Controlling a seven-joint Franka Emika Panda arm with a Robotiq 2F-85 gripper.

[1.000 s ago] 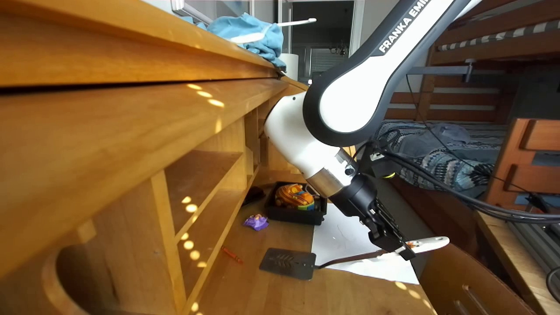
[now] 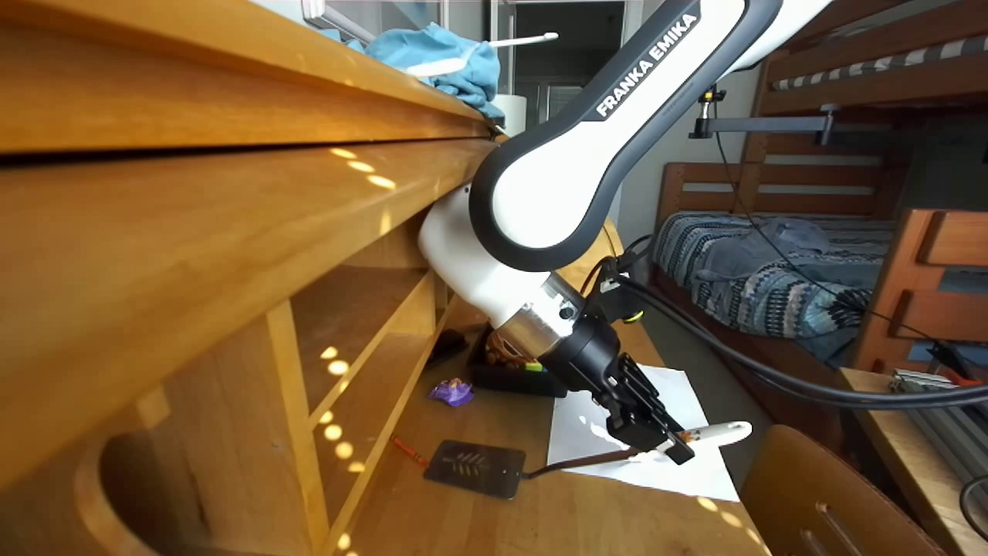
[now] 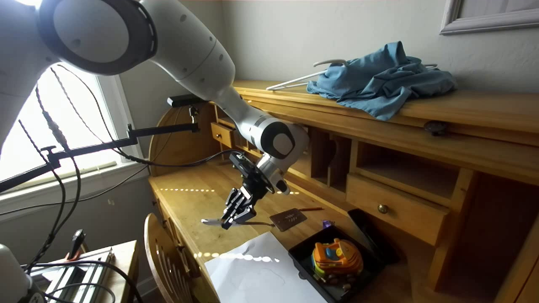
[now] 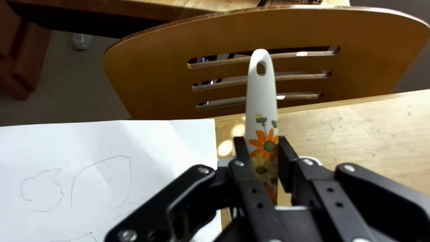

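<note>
A spatula with a dark slotted blade [image 2: 475,468] and a white handle [image 4: 261,101] printed with orange flowers is held by my gripper. Both fingers press the handle's sides, shut on it at the flowered part. In the first exterior view, my gripper [image 2: 663,445] hangs over the paper's near edge, the handle's end pointing right and the blade reaching left. The blade [image 3: 288,219] appears close to the desk top in the second exterior view; whether it touches cannot be told. An orange crayon [image 2: 409,451] lies by the blade, partly covered by it in the first exterior view.
White paper [image 4: 100,177] with pencil drawings lies on the desk. A black box [image 3: 323,237] holds an orange toy vehicle [image 3: 337,256]; a purple wrapper [image 2: 451,392] is nearby. A wooden chair [image 4: 161,72] stands against the front edge, with the cubbies along the back.
In the first exterior view, my arm and the held spatula have shifted left, towards the cubbies. The blade now overlaps the crayon's end, and my arm covers part of the toy box.
</note>
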